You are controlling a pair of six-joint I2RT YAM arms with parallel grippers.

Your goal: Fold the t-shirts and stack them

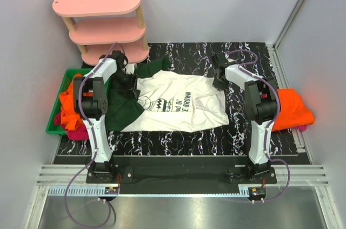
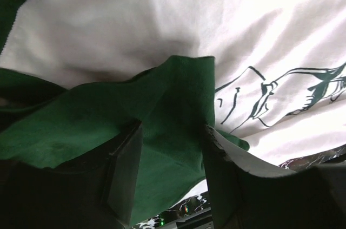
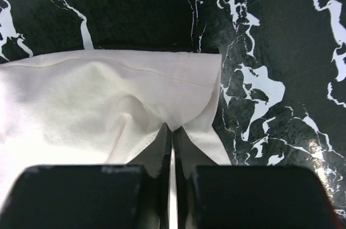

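A white t-shirt point(image 1: 173, 85) with green sleeves and a cartoon print lies spread across the table, its hem toward the right. Above its green sleeve point(image 1: 123, 111) is my left gripper point(image 1: 133, 89). In the left wrist view its fingers point(image 2: 127, 156) stand apart, with green cloth point(image 2: 170, 99) showing in the gap. At the shirt's far right corner is my right gripper point(image 1: 220, 85). The right wrist view shows its fingertips point(image 3: 164, 134) shut together, with the white hem point(image 3: 189, 85) gathered to a pinch at them.
A green basket point(image 1: 67, 80) with orange and dark red clothes stands on the left. Behind it rises a pink shelf point(image 1: 100, 2). A folded orange shirt point(image 1: 292, 109) lies at the right edge. Black marble table point(image 1: 194, 53) is bare behind the shirt.
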